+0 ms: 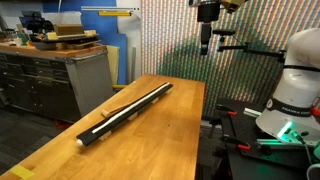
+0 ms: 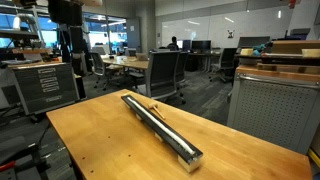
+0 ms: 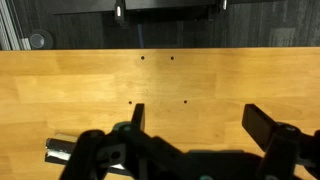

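A long black bar with a pale strip along its top (image 1: 125, 115) lies across the wooden table (image 1: 165, 135). In the second exterior view the same bar (image 2: 160, 128) runs diagonally over the tabletop. A thin light-brown piece (image 2: 155, 106) lies beside it, close to its middle. High above the table, my gripper (image 1: 205, 48) hangs pointing down, well clear of both things. The wrist view shows my gripper open, its dark fingers wide apart with bare tabletop showing between them. Part of the bar (image 3: 58, 150) shows at the lower left there; the rest is hidden.
Behind the table stands a grey cabinet (image 1: 65, 88) with things on top. A pegboard cart (image 2: 270, 105) is beyond the table in the second exterior view. Much of the tabletop on the robot's side of the bar is bare.
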